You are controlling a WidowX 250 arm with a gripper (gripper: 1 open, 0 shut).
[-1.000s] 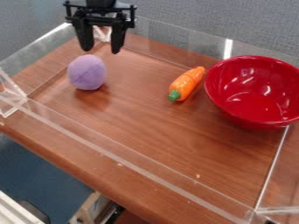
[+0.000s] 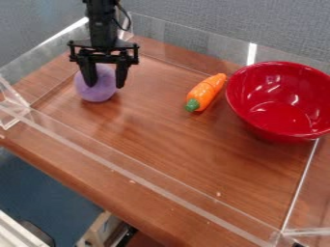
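My black gripper (image 2: 103,68) is lowered over a purple ball (image 2: 96,91) on the left of the wooden table, with its fingers on either side of the ball's upper part. Whether they are closed on it or still apart from it I cannot tell. An orange carrot (image 2: 206,92) with a green top lies near the middle right. A large red bowl (image 2: 277,101) stands at the right.
Clear low walls edge the wooden tabletop (image 2: 168,154). A grey panel rises behind it. The middle and front of the table are bare.
My gripper has moved down from above and behind the ball to around its top. The carrot and bowl have stayed in place.
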